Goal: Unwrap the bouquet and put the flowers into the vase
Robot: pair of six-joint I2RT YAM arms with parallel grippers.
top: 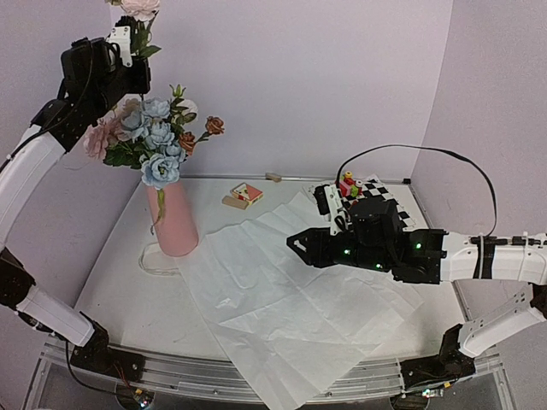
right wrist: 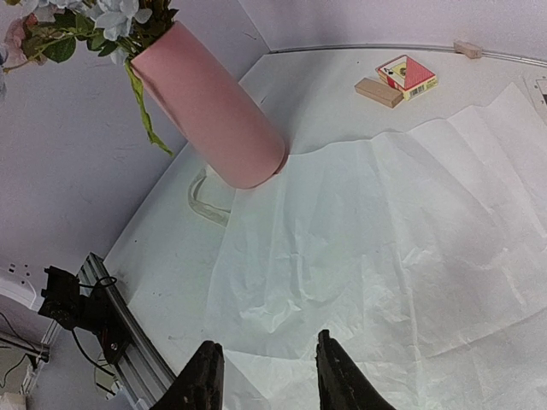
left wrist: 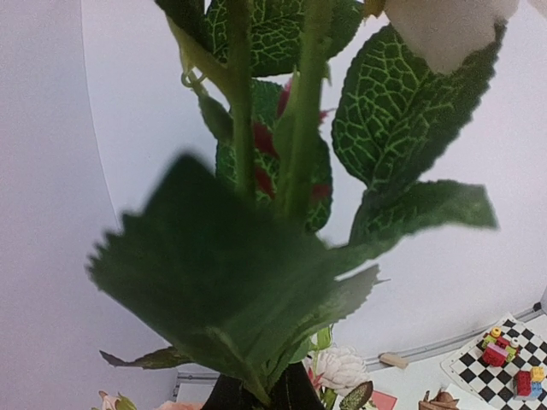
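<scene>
A pale pink flower hangs above the vase, its stem held by my left gripper, which is shut on it. Its leaves fill much of the left wrist view and partly cover the gripper. Below stands the tall pink vase, with blue, pink and brown flowers in its mouth. Where the held stem's lower end sits among those blooms is hidden. Over the white sheet, my right gripper is open, with only a gap between its fingers.
A white crumpled sheet covers the table's middle. Behind it lie a small box and a wooden block. Toy bricks rest on a checkered board at the back right. A pale strap lies beside the vase.
</scene>
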